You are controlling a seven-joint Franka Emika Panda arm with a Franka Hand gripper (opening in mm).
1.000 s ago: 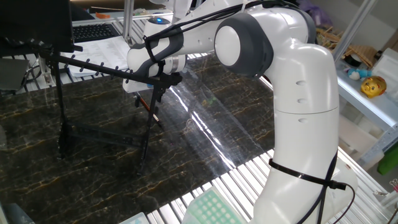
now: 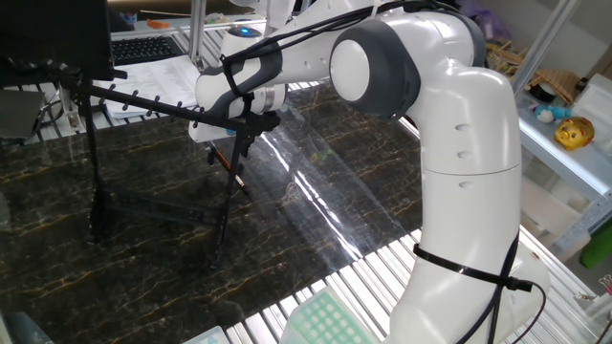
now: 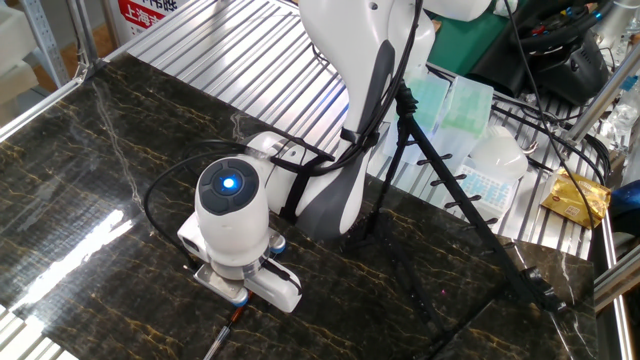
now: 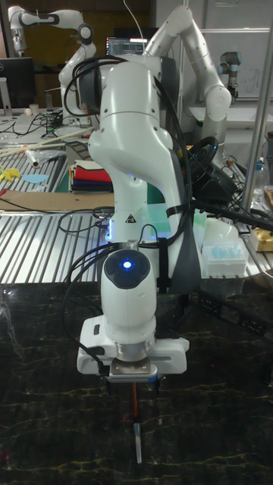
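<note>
A thin stick-like tool with a brown upper part and a pale metallic lower end (image 4: pixel 137 440) shows below the middle of my gripper (image 4: pixel 135 378). In exterior view 2 the brown stick (image 3: pixel 232 318) comes out from under the hand, its lower part running to the bottom edge. From exterior view 1 it appears as a slanted brown stick (image 2: pixel 229 170), partly behind a leg of the black rack (image 2: pixel 172 108). The hand points down over the dark marbled tabletop (image 2: pixel 134 277). Its fingertips are hidden or too dark to read, so whether they touch the stick cannot be told.
The black rack stands close beside the arm. Translucent boxes (image 3: pixel 455 110), a white gridded tray (image 3: pixel 480 190) and a gold packet (image 3: pixel 575 198) lie on the slatted surface beyond the tabletop. Open tabletop (image 3: pixel 80 180) stretches away on the hand's other side.
</note>
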